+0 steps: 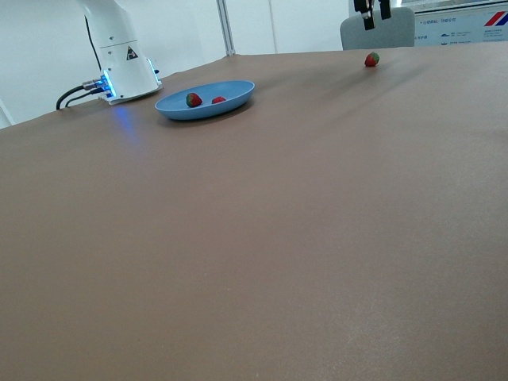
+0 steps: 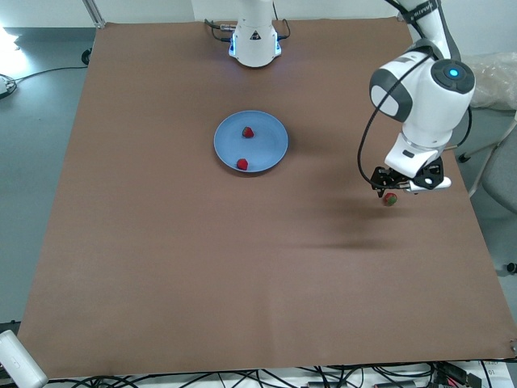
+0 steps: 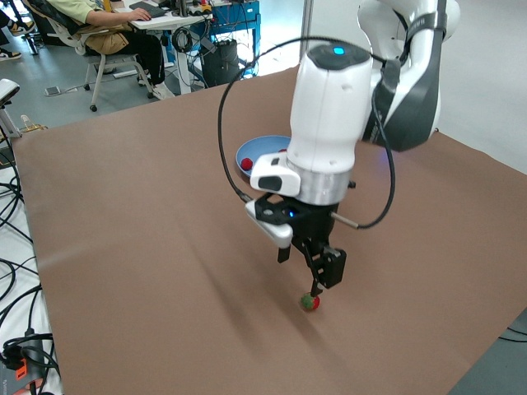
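Observation:
A lone strawberry (image 2: 390, 200) lies on the brown table, also visible in the top view (image 1: 371, 60) and the right view (image 3: 310, 303). My black gripper (image 1: 372, 22) hangs above it; in the right view the gripper (image 3: 317, 280) reaches down close over that berry, and whether they touch I cannot tell. In the top view its two fingers stand apart, empty. A blue plate (image 2: 233, 144) holds two strawberries (image 2: 248, 132) (image 2: 241, 164), left of my arm in the left view.
My own white arm base (image 2: 255, 44) stands at the back edge. The table (image 2: 202, 259) is mostly bare. A grey chair (image 2: 501, 174) sits beside the right edge, and cables run along the near edge in the left view.

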